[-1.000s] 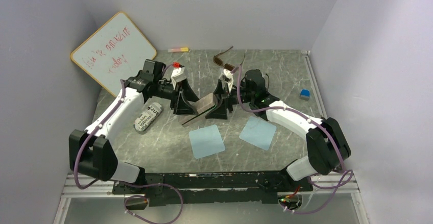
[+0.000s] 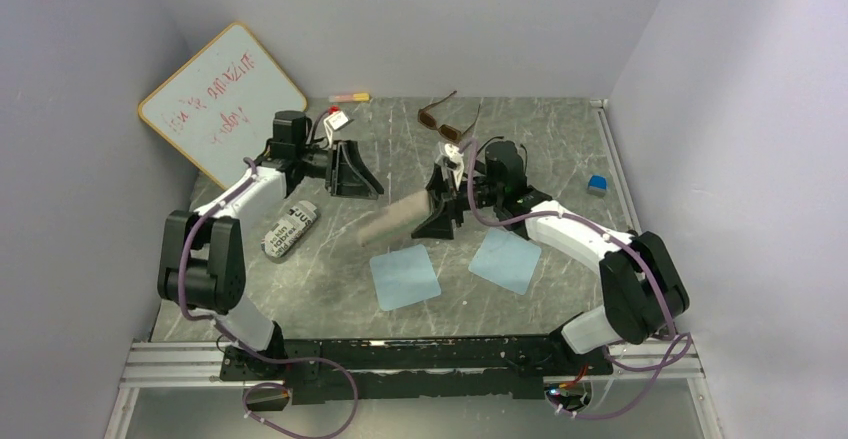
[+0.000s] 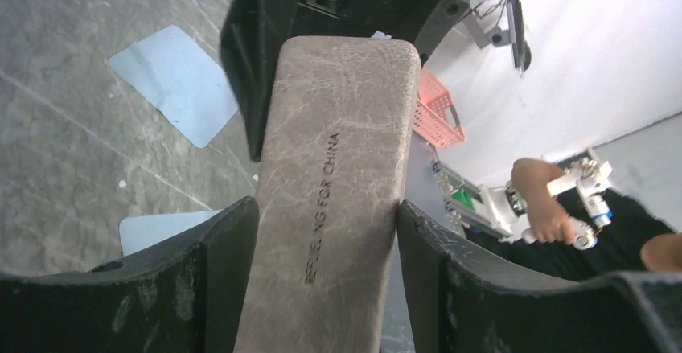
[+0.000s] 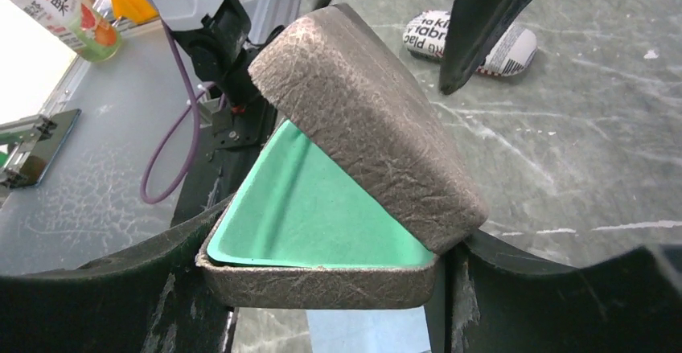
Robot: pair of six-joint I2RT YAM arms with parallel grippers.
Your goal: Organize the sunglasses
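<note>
A brown glasses case [image 2: 390, 219], lettered on its lid in the left wrist view [image 3: 326, 168], is held by my right gripper [image 2: 438, 209]; the right wrist view shows it partly open with a green lining [image 4: 314, 208]. My left gripper [image 2: 355, 174] is part open, apart from the case in the top view, up and left of it. Brown sunglasses [image 2: 448, 131] lie at the back middle of the table.
Two light blue cloths [image 2: 405, 277] [image 2: 505, 261] lie at the front. A printed pouch [image 2: 290, 229] lies left, a whiteboard [image 2: 220, 99] leans at back left, a marker [image 2: 350, 97] lies at the back and a blue block [image 2: 597, 185] at right.
My left gripper has moved back and up-left, away from the case, which stays in the right gripper.
</note>
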